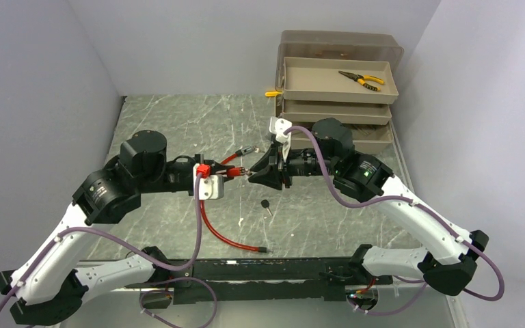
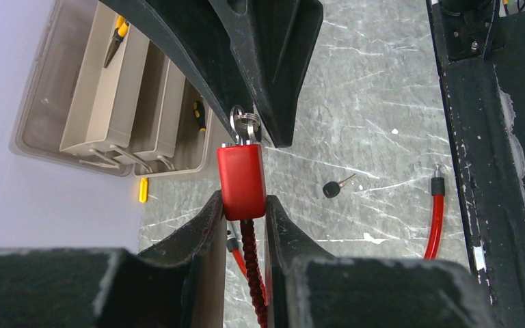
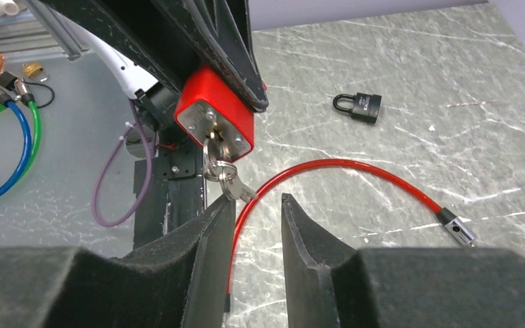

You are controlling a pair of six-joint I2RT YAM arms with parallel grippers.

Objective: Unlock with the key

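Note:
My left gripper (image 1: 227, 172) is shut on a red lock (image 2: 243, 179) with a braided cable below it and key rings and a silver key (image 3: 236, 184) at its metal end. My right gripper stands part open just beside that key, fingers apart, facing the left gripper. A loose black-headed key (image 2: 331, 188) lies on the marble table (image 1: 164, 116). A black padlock (image 3: 357, 106) lies on the table in the right wrist view.
A red cable (image 1: 225, 238) with metal ends lies across the table. A toolbox of stacked trays (image 1: 335, 78) with pliers (image 1: 360, 78) stands at the back right; a yellow-handled tool (image 1: 272, 93) lies beside it.

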